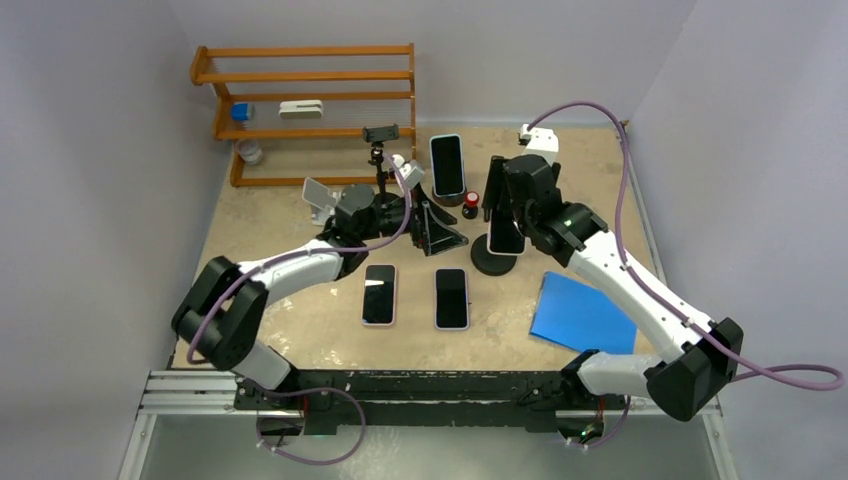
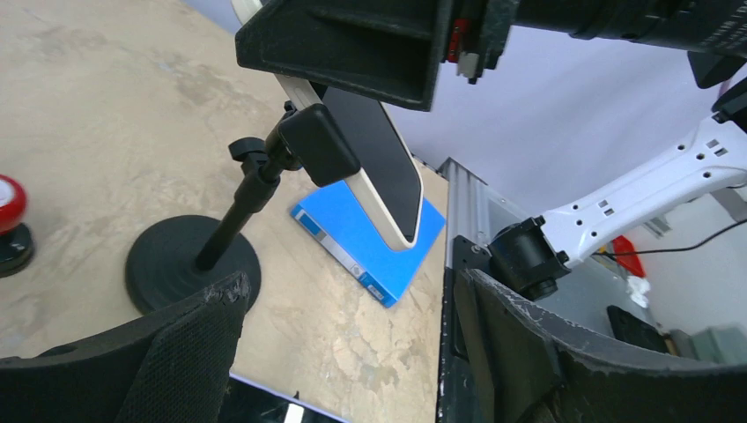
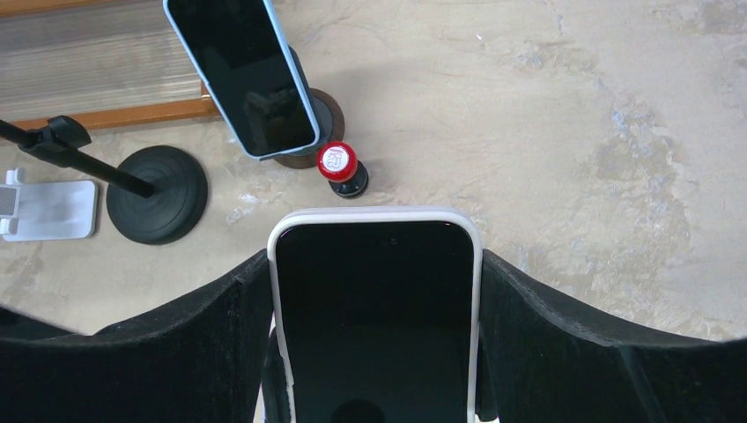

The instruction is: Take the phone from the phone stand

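The phone in a white case point(image 1: 506, 238) is on a black phone stand point(image 1: 489, 262) right of the table's centre. In the left wrist view, the stand's clamp point(image 2: 322, 146) has the phone point(image 2: 395, 167) tilted above the round base point(image 2: 150, 269). My right gripper is open around the phone's upper part, one finger close along each long side; whether they touch it is hard to tell. To the stand's left, my left gripper point(image 1: 448, 236) is part open, its fingertips point(image 2: 227, 304) apart from the phone and stand, nothing between them.
Another phone on a stand point(image 1: 447, 165) and a red-topped stamp point(image 1: 471, 200) are close behind. Two phones lie flat in front, one at left point(image 1: 379, 295), one at centre point(image 1: 452, 299). A blue folder point(image 1: 582, 313) lies front right; a wooden rack point(image 1: 310, 132) stands back left.
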